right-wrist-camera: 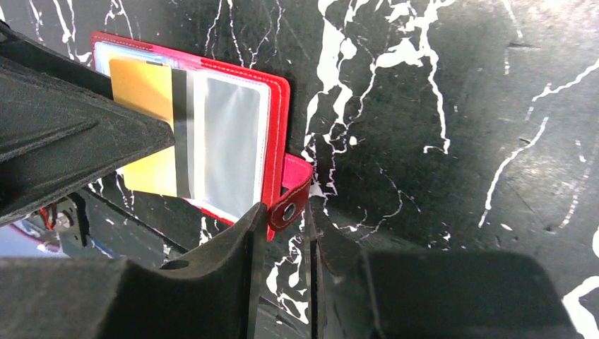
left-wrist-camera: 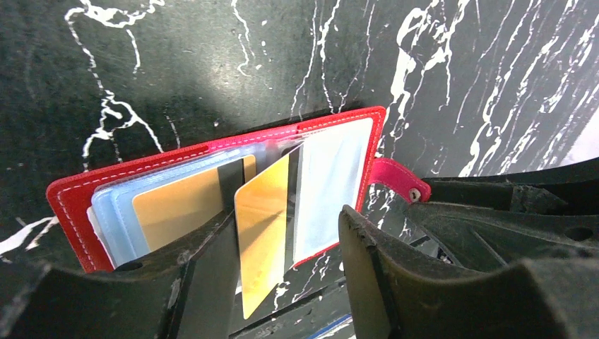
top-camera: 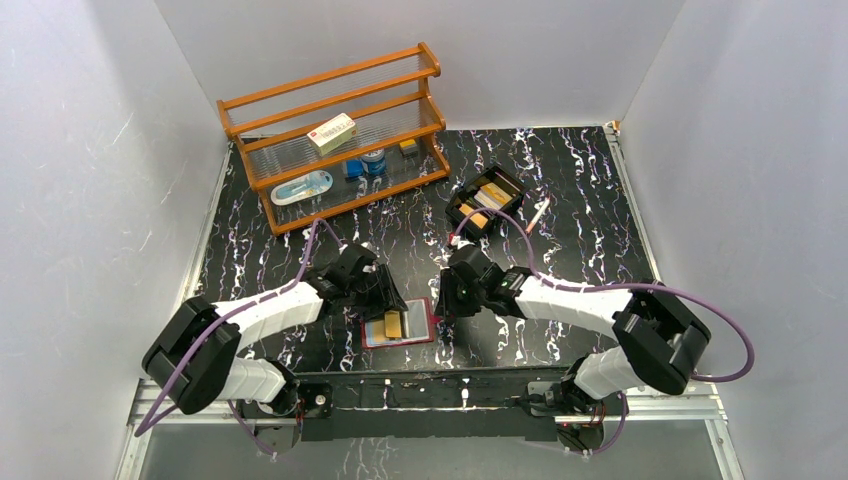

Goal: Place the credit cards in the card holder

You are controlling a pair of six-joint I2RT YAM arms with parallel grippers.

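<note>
A red card holder [top-camera: 422, 320] lies open near the front edge with cards in its sleeves. An orange card [left-wrist-camera: 260, 233] stands partly out of the sleeve at an angle. My left gripper is over it, fingers apart on either side of the card; whether it touches is unclear. My right gripper is at the holder's right side, its fingertips close around the red strap [right-wrist-camera: 293, 187]; whether it grips the strap is hard to tell.
A black box [top-camera: 485, 200] of cards sits behind my right arm, with a pen [top-camera: 538, 215] beside it. A wooden rack [top-camera: 330, 195] with small items stands at the back left. The marble table is otherwise clear.
</note>
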